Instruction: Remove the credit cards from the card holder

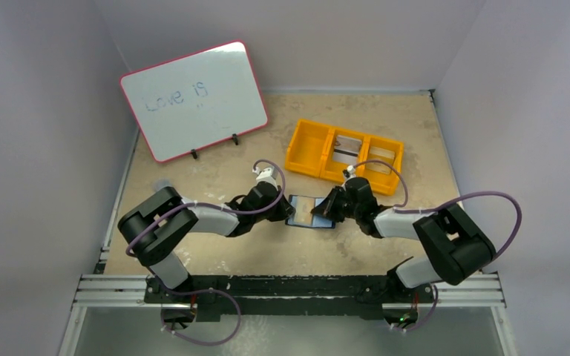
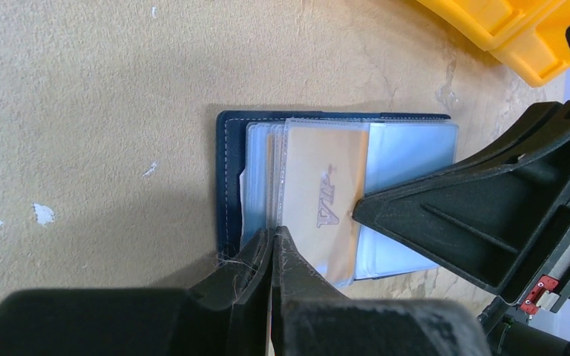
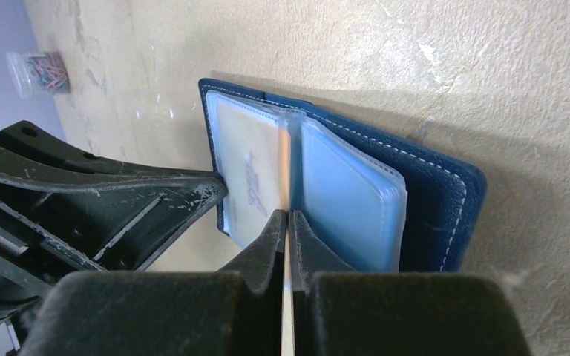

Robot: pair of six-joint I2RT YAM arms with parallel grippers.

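Observation:
The dark blue card holder (image 2: 234,148) lies open on the table between my grippers, with clear sleeves and a tan card (image 2: 319,156) in one; light blue sleeves (image 3: 349,185) lie beside it. My left gripper is shut at the left edge of the sleeve stack, with no card visible between its fingers. My right gripper is shut over the tan card's edge, with nothing clearly between its fingers. In the left wrist view its fingertip touches the tan card's sleeve.
An orange three-compartment tray (image 1: 308,144) with items in two compartments stands behind the holder. A whiteboard (image 1: 193,100) stands at the back left. A small clear container of clips (image 3: 37,74) is on the left. The table in front is clear.

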